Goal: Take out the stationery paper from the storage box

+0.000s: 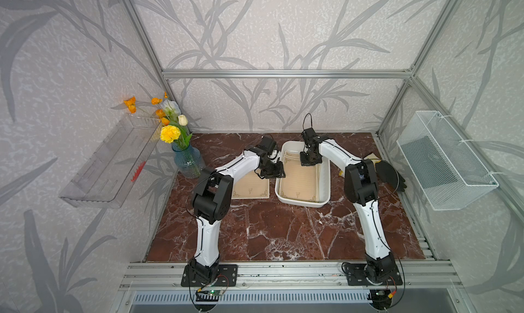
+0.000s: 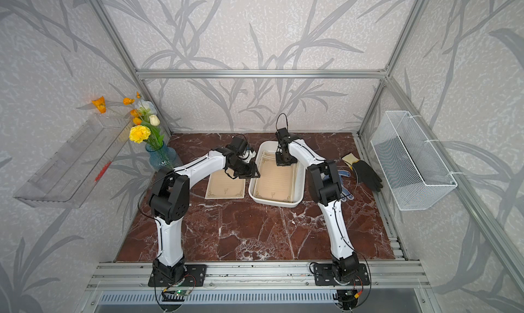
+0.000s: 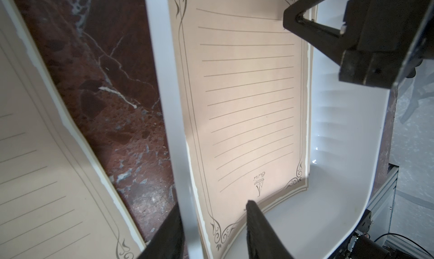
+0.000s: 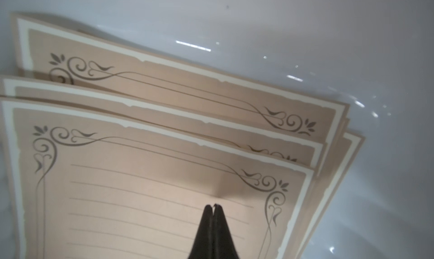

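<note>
The white storage box (image 1: 322, 198) holds several beige stationery sheets, staggered at the back end, as the right wrist view shows. Another sheet (image 2: 225, 188) lies on the table left of the box. My left gripper is at the box's left rim, fingers apart and open, one either side of it in the wrist view, nothing visibly held. Inside the back part of the box, over the paper, my right gripper is shut with nothing showing between its fingertips.
A blue vase (image 1: 188, 163) with flowers stands back left. Gloves (image 2: 365, 173) lie at the right. A clear bin (image 2: 65, 187) and a white mesh basket (image 2: 414, 165) hang at the sides. The front of the marble table is clear.
</note>
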